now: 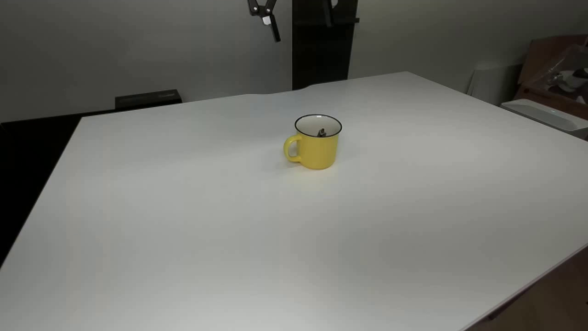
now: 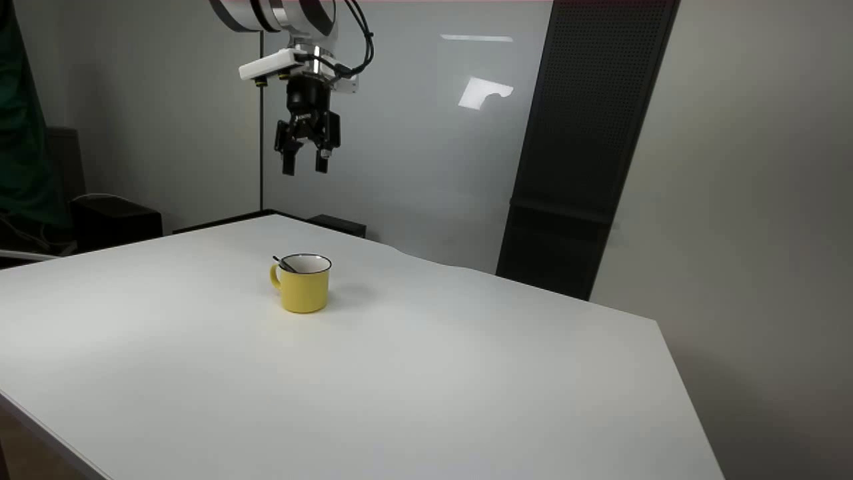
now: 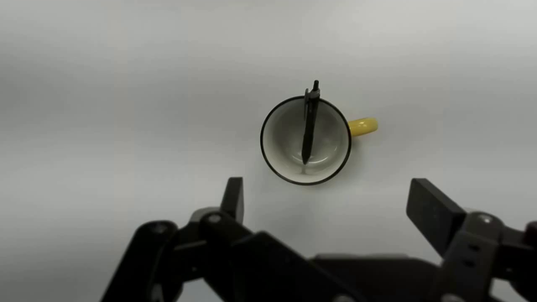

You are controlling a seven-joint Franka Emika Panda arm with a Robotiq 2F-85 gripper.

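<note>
A yellow enamel mug (image 1: 317, 151) with a black rim stands upright on the white table (image 1: 220, 237). Inside it leans a dark pen (image 3: 310, 121); in the wrist view its clip end pokes past the rim and its tip points into the bowl. The mug's handle (image 3: 363, 126) is on the right there. My gripper (image 2: 305, 165) hangs open well above the mug, with nothing between its fingers. The wrist view shows the fingers (image 3: 233, 199) spread wide, one to each side and below the mug. Only fingertips at the top edge show in exterior view 1.
Bare white tabletop surrounds the mug on all sides. A black box (image 1: 147, 99) lies beyond the far edge, and a tall dark panel (image 2: 588, 144) stands behind the table. Beyond the right edge is a white tray (image 1: 543, 116).
</note>
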